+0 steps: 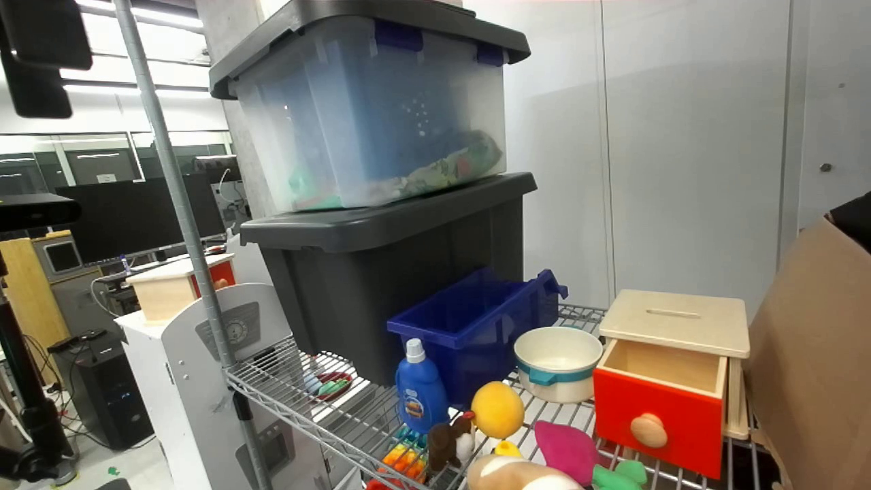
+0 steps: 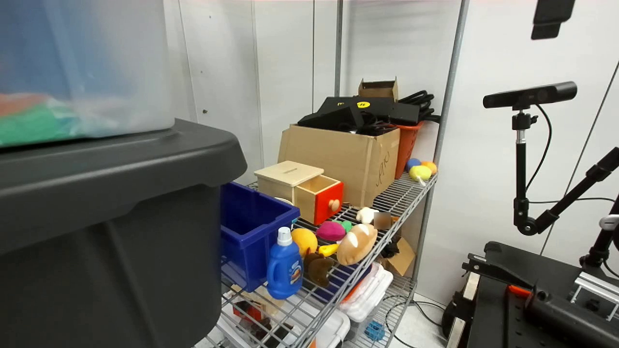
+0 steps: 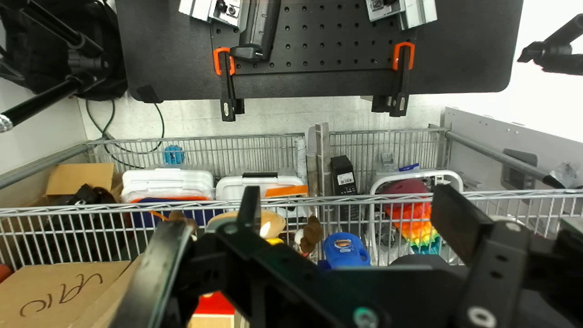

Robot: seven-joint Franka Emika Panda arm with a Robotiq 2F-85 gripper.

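Note:
In the wrist view my gripper stands open, its two dark fingers wide apart and nothing seen held between them. On the wire shelf is a wooden box with a red-fronted drawer (image 1: 659, 416) pulled out, its inside looking empty. Left of it stand a cream pot (image 1: 559, 351) with a teal band, a blue bin (image 1: 498, 318) and a blue detergent bottle (image 1: 421, 392). Towards the front lie an orange ball (image 1: 498, 410), a brown toy animal (image 2: 319, 268), a magenta toy (image 1: 567, 450) and a bread-like toy (image 2: 356, 243).
A dark tote (image 1: 392, 269) with a clear bin (image 1: 384, 122) on top takes up one shelf end. At the other end sits a cardboard box (image 2: 333, 159) full of dark gear. The shelf's front wire edge (image 3: 306, 202) crosses the wrist view, with a black table (image 3: 328, 84) beyond.

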